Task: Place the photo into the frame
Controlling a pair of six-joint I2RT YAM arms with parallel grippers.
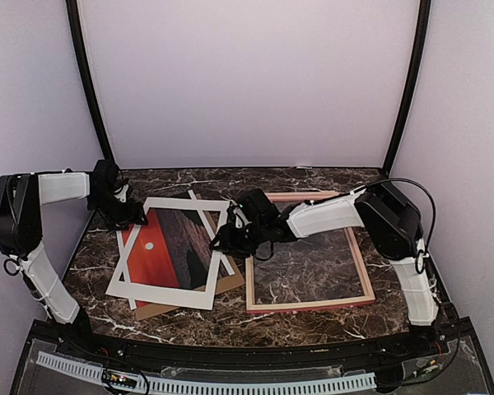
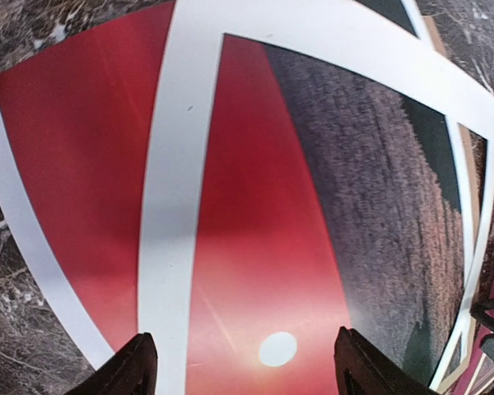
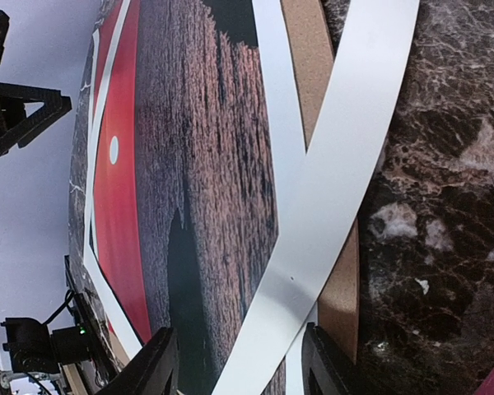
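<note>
A red and dark landscape photo (image 1: pixel 163 247) with a white border lies at the left of the table on a brown board (image 1: pixel 160 310). A white mat (image 1: pixel 160 295) rests on top, turned relative to the photo, so part of the photo's red side (image 2: pixel 70 164) sticks out beyond it. My left gripper (image 1: pixel 133 219) hovers at the mat's upper left side, its fingers apart and empty. At the mat's right strip (image 3: pixel 313 222) is my right gripper, fingers apart, with the strip running between them in view; contact cannot be told.
A wooden frame (image 1: pixel 363 276) with a pinkish outer edge lies to the right, under my right forearm; marble tabletop (image 1: pixel 313 259) shows through its middle. Bare marble (image 1: pixel 95 317) is free at the front left.
</note>
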